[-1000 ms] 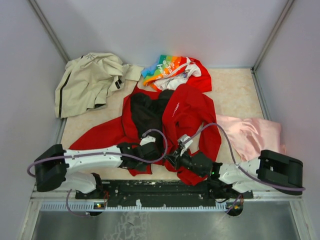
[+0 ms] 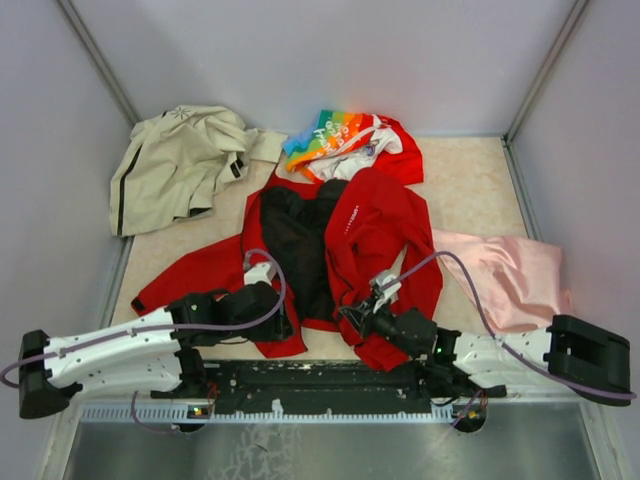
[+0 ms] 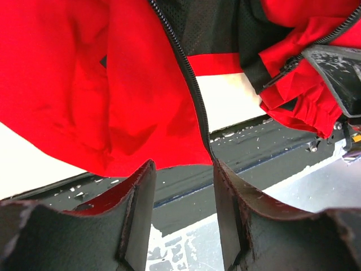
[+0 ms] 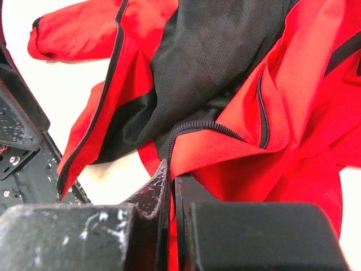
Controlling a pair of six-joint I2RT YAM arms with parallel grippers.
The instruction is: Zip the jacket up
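The red jacket [image 2: 380,220] with black mesh lining [image 2: 295,240] lies spread open, its two zipper halves apart. In the left wrist view, my left gripper is part open over the lower end of the left zipper tape [image 3: 192,84], above the hem and table edge; nothing clearly sits between its fingers. In the right wrist view, my right gripper is shut at the curved right zipper tape [image 4: 208,125], which runs down to its fingertips. The left tape [image 4: 90,124] hangs free on the other side.
A cream garment [image 2: 180,160] lies at back left, a rainbow-and-red garment [image 2: 340,145] at back centre, pink cloth [image 2: 500,270] at right. Bare table shows at back right [image 2: 480,180]. The table's front edge runs beneath both arms.
My left arm has moved left and toward the front, away from the right gripper. The right arm has shifted very slightly; the jacket is nearly unchanged.
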